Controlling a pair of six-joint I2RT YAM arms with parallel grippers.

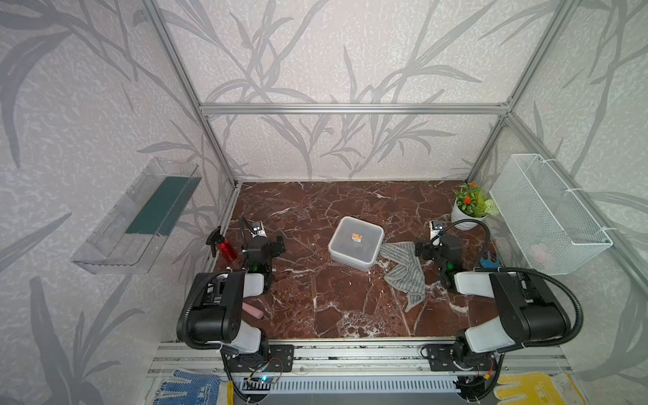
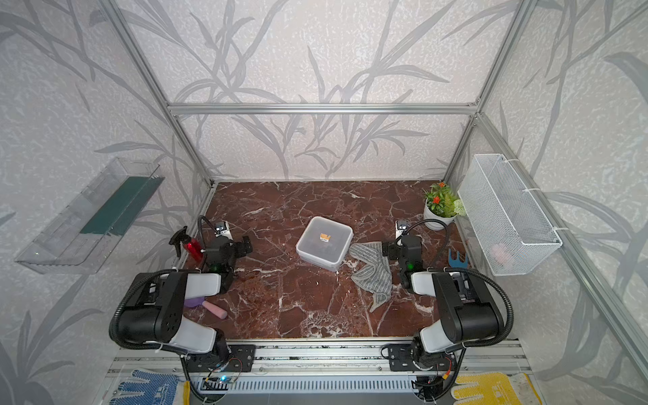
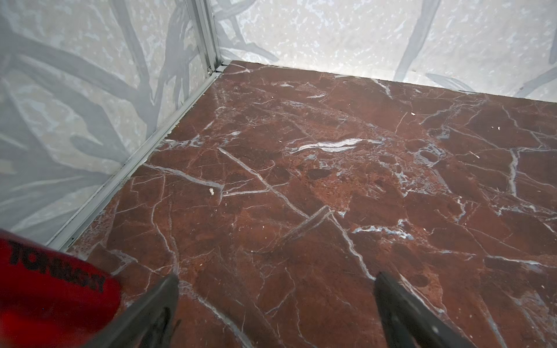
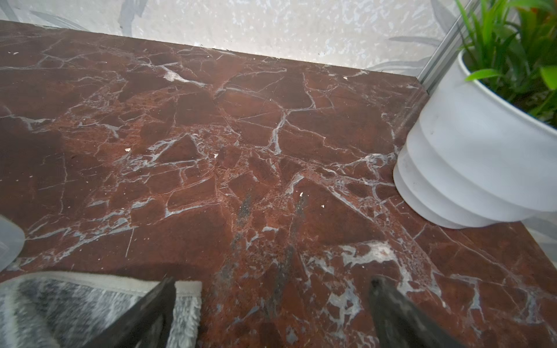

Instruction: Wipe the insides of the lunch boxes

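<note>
A square lunch box [image 1: 356, 241] with a translucent lid and a small orange label stands mid-table; its inside is hidden under the lid. To its right a grey striped cloth [image 1: 407, 270] lies crumpled on the table, and part of that cloth [image 4: 98, 304] shows low in the right wrist view. My right gripper is open just to the right of the cloth, nothing between its fingers. Far to the left of the box, my left gripper stands open and empty beside the red spray bottle.
The red spray bottle [image 2: 194, 249] is at the left edge, with a pink-handled tool [image 2: 214, 309] nearer the front. A white plant pot [image 4: 475, 156] stands back right, a blue fork-like tool [image 2: 457, 258] in front of it. Wall baskets hang at both sides. The table's back is otherwise clear.
</note>
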